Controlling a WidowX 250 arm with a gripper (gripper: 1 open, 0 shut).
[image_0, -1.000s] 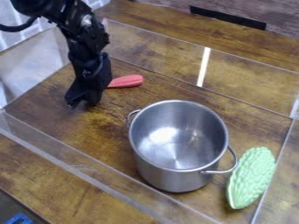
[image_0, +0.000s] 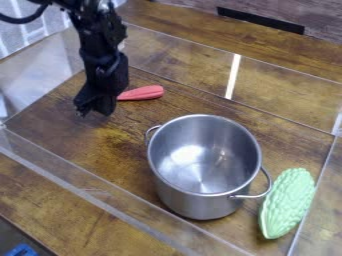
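The black gripper (image_0: 94, 102) hangs low over the wooden table at the upper left, just left of a red handle-shaped object (image_0: 140, 93). Its fingers look shut, though the fingertips are dark and small, and I cannot see whether anything is between them. The red object lies on the table, its left end hidden behind the gripper. A steel pot (image_0: 201, 170) with two handles stands at the centre right, empty.
A green toy cabbage (image_0: 286, 203) lies right of the pot. Clear plastic edges border the work area. The wood between gripper and pot is clear, as is the back right. A blue item (image_0: 19, 249) shows at the lower left corner.
The gripper has risen slightly from where it was about a second ago. The red object, pot and green toy cabbage have not moved.
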